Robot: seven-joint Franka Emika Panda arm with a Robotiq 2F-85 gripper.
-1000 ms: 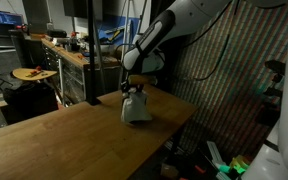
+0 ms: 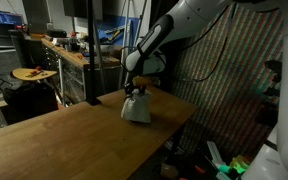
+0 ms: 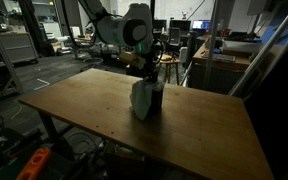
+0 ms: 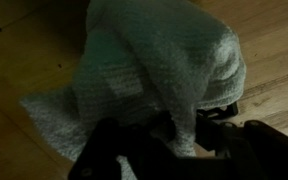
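Note:
A pale grey-white cloth (image 2: 136,108) hangs from my gripper (image 2: 137,92) over the far part of the wooden table. In the second exterior view the cloth (image 3: 141,98) drapes down beside a dark upright object (image 3: 156,97), its lower end at or close to the tabletop. The wrist view has the cloth (image 4: 164,60) bunched up between the dark fingers and spreading over much of the picture. My gripper is shut on it. The fingertips are mostly covered by the folds. What the dark object is, I cannot tell.
The wooden table (image 2: 54,145) is bare over most of its surface. A dark post (image 2: 90,60) stands behind its back edge. Farther back are a round stool (image 2: 34,74) and a cabinet (image 2: 72,68).
The arm and the cloth have shifted slightly to the right in exterior view 1. The cloth stays in the gripper.

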